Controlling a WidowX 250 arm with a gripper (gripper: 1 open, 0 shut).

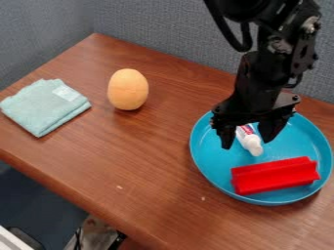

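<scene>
My black gripper [245, 131] reaches down over the back left part of a blue plate [209, 164], its fingers spread on either side of a white tube [251, 144] with a pink label. The tube lies on the plate below the gripper; whether the fingers touch it I cannot tell. A red object [274, 177] lies on the front part of the plate.
An orange ball [128, 90] stands left of the plate, and a folded mint cloth [46, 106] lies near the table's left edge. The middle and front left of the wooden table [131, 186] are clear. A grey partition runs behind.
</scene>
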